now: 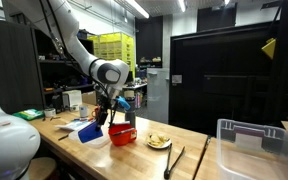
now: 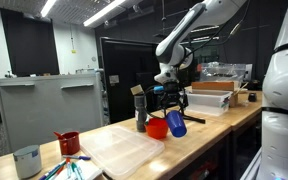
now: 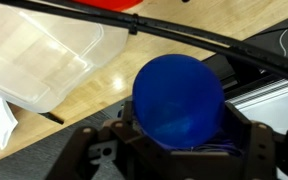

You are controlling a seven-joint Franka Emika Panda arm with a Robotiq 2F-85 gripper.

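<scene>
A blue cup point(image 2: 177, 124) hangs tilted at the table's near edge, with my gripper point(image 2: 170, 102) shut on it. In exterior view 1 the cup point(image 1: 89, 132) shows low on the left of the table, below the arm's wrist. Its round blue face point(image 3: 179, 98) fills the middle of the wrist view, and the dark fingers point(image 3: 127, 138) flank it on both sides. Close by on the table stands a red container point(image 2: 158, 128), apart from the cup as far as exterior view 2 shows.
A clear tray point(image 2: 119, 150) lies beside the red container. A plate of yellowish pieces point(image 1: 158, 139), a dark rod point(image 1: 174, 162) and a large clear bin point(image 1: 252, 146) are farther right. A grey pot point(image 2: 27, 160) and a red mug point(image 2: 68, 144) stand opposite.
</scene>
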